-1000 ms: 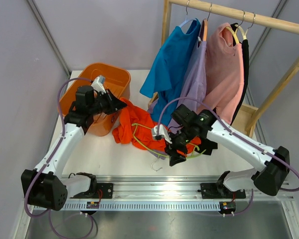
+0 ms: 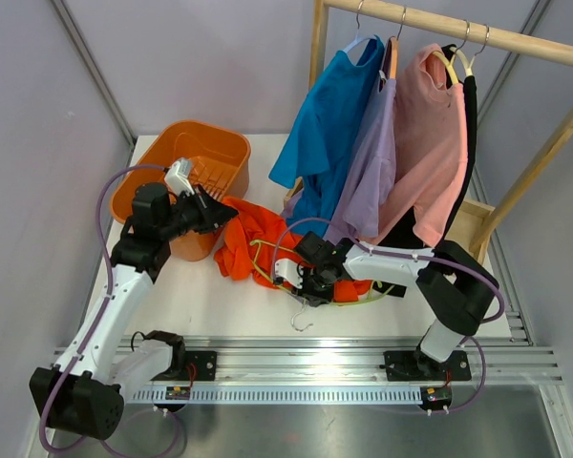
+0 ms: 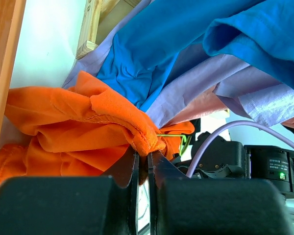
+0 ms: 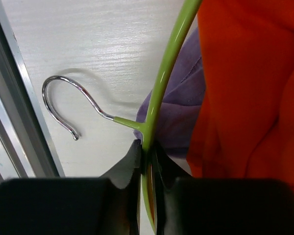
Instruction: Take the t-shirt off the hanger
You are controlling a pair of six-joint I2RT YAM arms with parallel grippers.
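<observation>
The orange t-shirt (image 2: 250,234) lies crumpled on the table, with the green hanger (image 4: 164,78) on it and its metal hook (image 4: 59,81) on the white surface. My left gripper is shut on a bunched corner of the shirt, beside the bin. My right gripper has its fingers around the hanger's top bar just below the hook's stem, looking nearly closed on it. A piece of purple cloth (image 4: 181,122) lies under the hanger.
An orange bin (image 2: 134,205) stands at the back left. Blue (image 2: 325,124), purple, pink and black shirts hang from a wooden rail (image 2: 420,21) at the right, draping low behind the orange shirt. The front left table is clear.
My right arm has come down and left onto the hanger near its hook, its fingers now around the bar. My left gripper has shifted slightly, still on the shirt.
</observation>
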